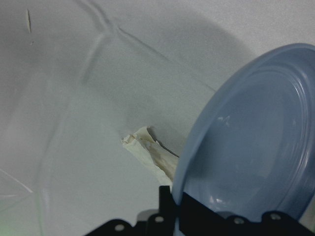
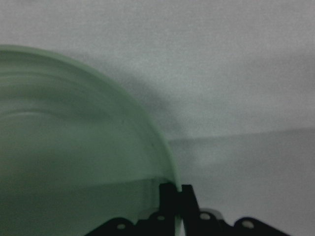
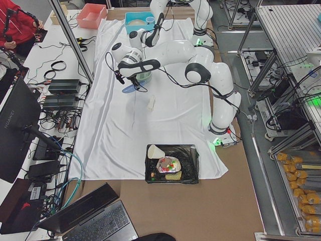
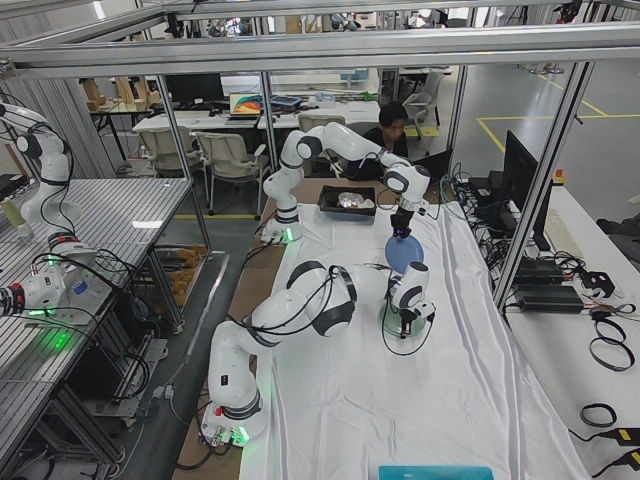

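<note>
A blue plate (image 4: 405, 253) is gripped at its rim by my left gripper, tilted over the white cloth; in the left wrist view a crumpled pale paper (image 1: 150, 152) lies just beside it on the cloth. My right gripper is shut on the rim of a green plate (image 2: 74, 137), which sits at the right arm's side of the cloth, partly hidden by that arm in the camera right view.
A black bin (image 3: 190, 170) with a cup and waste sits at one end of the cloth, a blue tub (image 3: 129, 30) at the other. Electronics and monitors crowd the neighbouring desk. Much of the cloth (image 3: 125, 140) is clear.
</note>
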